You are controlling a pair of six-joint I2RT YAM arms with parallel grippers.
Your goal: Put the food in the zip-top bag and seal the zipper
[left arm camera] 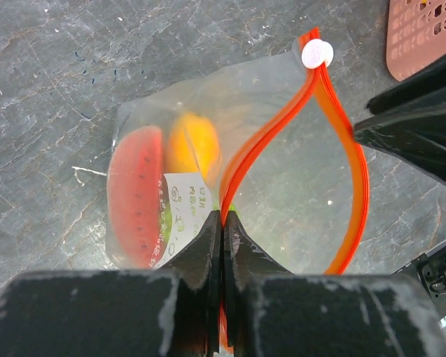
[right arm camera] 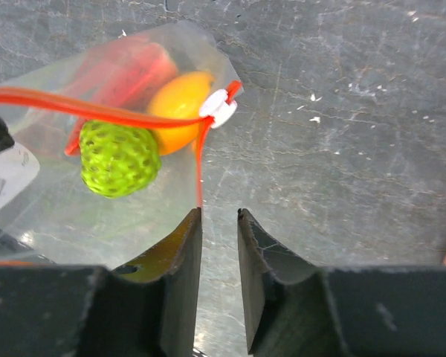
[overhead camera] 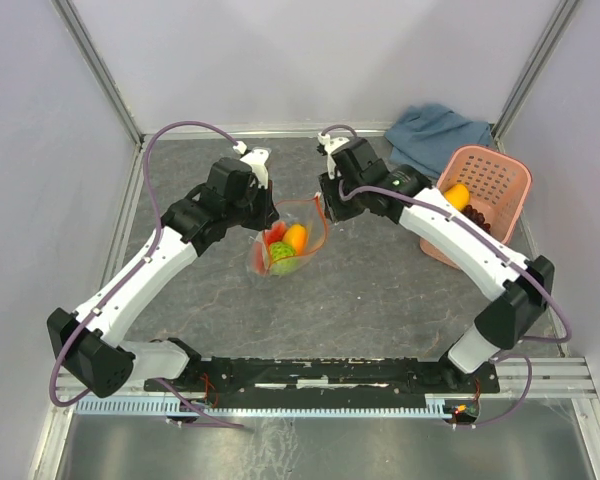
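Observation:
The clear zip bag (overhead camera: 305, 225) with orange zipper rims holds a watermelon slice (left arm camera: 134, 193), a yellow fruit (overhead camera: 294, 238) and a green lumpy fruit (right arm camera: 119, 156). My left gripper is shut on the orange zipper edge at one side. The white slider (right arm camera: 217, 106) sits at the zipper's other end. My right gripper is part open beside that end, nothing visible between its fingers, with an orange rim just behind its left finger.
A pink basket (overhead camera: 495, 180) with a yellow fruit and dark grapes stands at the right. A blue cloth (overhead camera: 435, 135) lies at the back right. The grey mat is clear in front.

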